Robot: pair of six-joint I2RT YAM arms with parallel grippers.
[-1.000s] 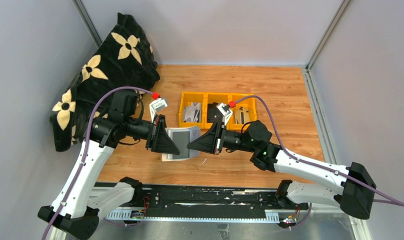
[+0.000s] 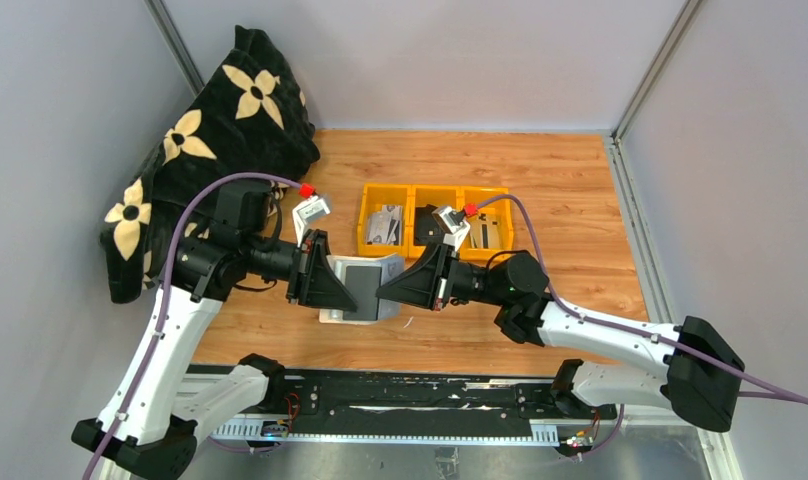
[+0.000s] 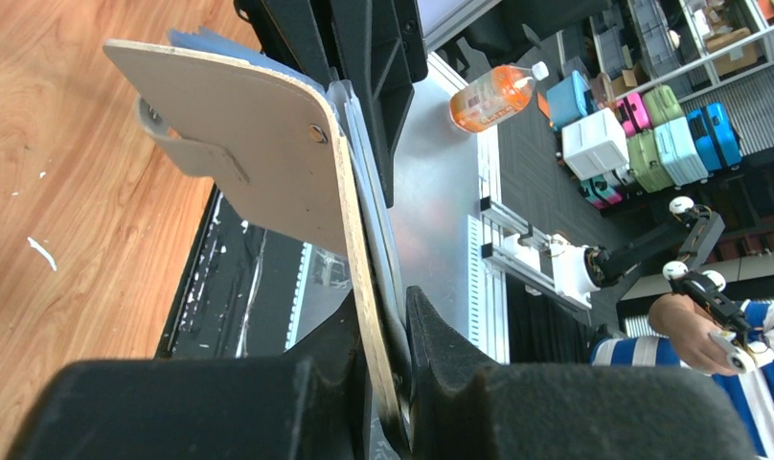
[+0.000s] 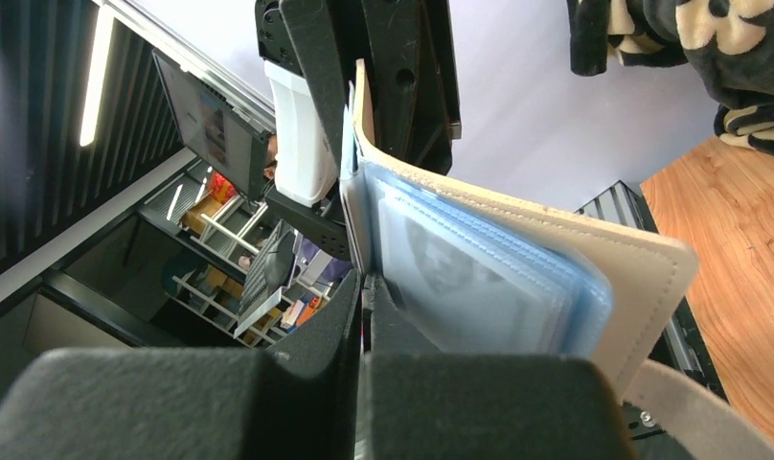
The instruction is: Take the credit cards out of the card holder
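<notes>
The card holder (image 2: 361, 292) is held upright between both grippers over the table, with a beige leather cover (image 3: 249, 144) and blue translucent sleeves (image 4: 479, 268) fanned inside. My left gripper is around the holder's edge, the cover and sleeves running down between its fingers. My right gripper reaches the holder from the other side, its fingertips shut against the sleeves; whether they pinch anything thin is hidden. I cannot make out any separate card clearly.
A yellow three-part tray (image 2: 412, 198) with flat items stands behind the grippers. A black floral cushion (image 2: 210, 150) fills the back left. The table (image 2: 570, 180) is clear at the back right.
Both arms have shifted very slightly, the holder edging a little to the left with my left gripper. Otherwise the top view looks the same.
</notes>
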